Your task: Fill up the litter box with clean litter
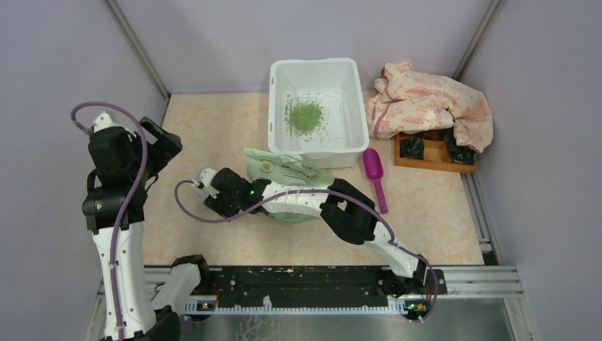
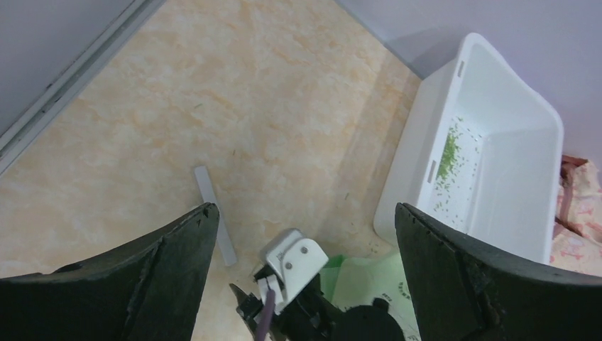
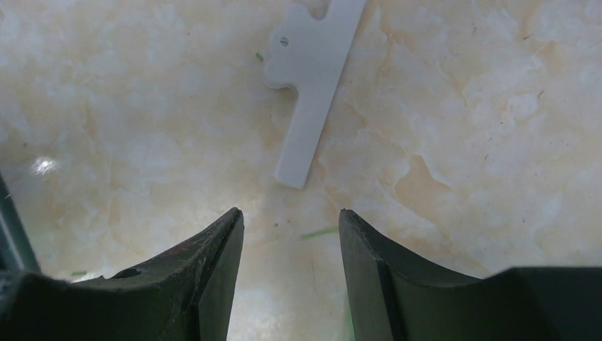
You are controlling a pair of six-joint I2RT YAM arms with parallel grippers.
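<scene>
The white litter box [image 1: 341, 106] stands at the back centre, a patch of green litter on its floor. In front of it lies a pale green litter bag [image 1: 284, 163], partly under my right arm. My right gripper [image 1: 216, 202] is low over the table; in its wrist view the open fingers [image 3: 213, 263] are just short of a flat grey clip [image 3: 312, 85] lying on the worktop. My left gripper [image 1: 163, 145] hangs open at the left, nothing between its fingers.
A purple scoop [image 1: 373, 165] lies right of the box. A wooden tray [image 1: 426, 163] with dark packets sits at the back right, partly under a crumpled patterned cloth [image 1: 426, 99]. The worktop's left part [image 1: 199, 128] is largely clear.
</scene>
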